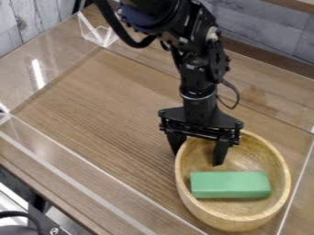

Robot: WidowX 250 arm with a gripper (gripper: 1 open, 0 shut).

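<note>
My black gripper [200,138] reaches down from the top of the view over the back rim of a cream round bowl [232,213]. Its two fingers hang at the bowl's back left part, and whether they stand open or shut on anything is hard to tell. A green rectangular block [230,184] lies flat in the front half of the bowl, apart from the fingers.
The wooden table [86,110] is bare to the left and behind the bowl. A wall shows at the top left, and dark cables lie at the bottom left corner.
</note>
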